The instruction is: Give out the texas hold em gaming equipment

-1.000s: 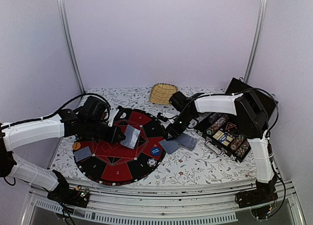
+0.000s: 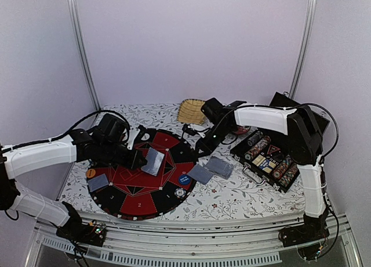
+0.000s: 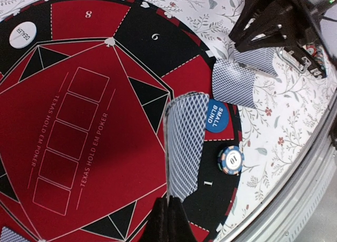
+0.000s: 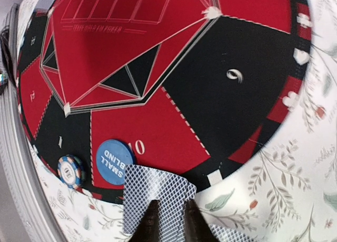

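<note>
My left gripper is shut, pinching the bottom end of a patterned playing card (image 3: 184, 142) held over the red and black poker mat (image 2: 139, 197). My right gripper (image 2: 203, 148) hovers above two card piles (image 2: 200, 174) (image 2: 219, 167) right of the mat; its fingertips are at the lower edge of the right wrist view, partly open, with a card below them. On the mat lie the blue small blind marker (image 4: 115, 161), a chip stack (image 3: 230, 159), the dealer button (image 3: 22, 34) and a card at the left (image 2: 98, 182).
The open chip case (image 2: 266, 162) stands at the right. A wooden basket (image 2: 191, 110) sits at the back. The front strip of patterned table below the card piles is clear.
My right gripper has risen slightly away from the card piles, showing more of them. The left arm and its card have not moved.
</note>
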